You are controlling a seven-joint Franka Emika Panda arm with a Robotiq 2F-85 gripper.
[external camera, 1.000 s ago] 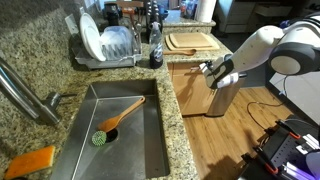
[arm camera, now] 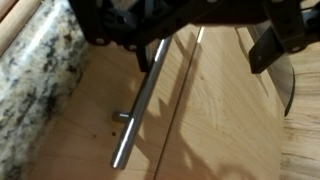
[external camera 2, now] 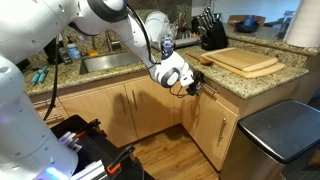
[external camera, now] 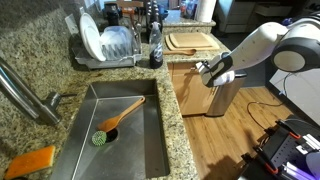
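My gripper [external camera 2: 195, 86] is at the wooden drawer front just under the counter edge. In the wrist view its dark fingers [arm camera: 283, 42] stand apart, open, with a wide gap between them. A round metal bar handle [arm camera: 140, 112] runs along the wooden front [arm camera: 215, 125], passing close to the left finger. Whether finger and handle touch cannot be made out. Seen from exterior view 1, the gripper [external camera: 203, 72] sits by the cabinet below the cutting board.
Speckled countertop [arm camera: 45, 85] borders the handle's left side. Above are a wooden cutting board [external camera 2: 240, 62] and a dark bottle [external camera: 156, 46]. A dark-topped bin [external camera 2: 285, 125] stands right of the cabinet. The sink [external camera: 130, 127] holds a wooden-handled brush [external camera: 122, 115]. Open floor lies before the cabinets.
The arm has shifted slightly to the left in exterior view 1, while the gripper stays near the drawer front. The counter items have not moved.
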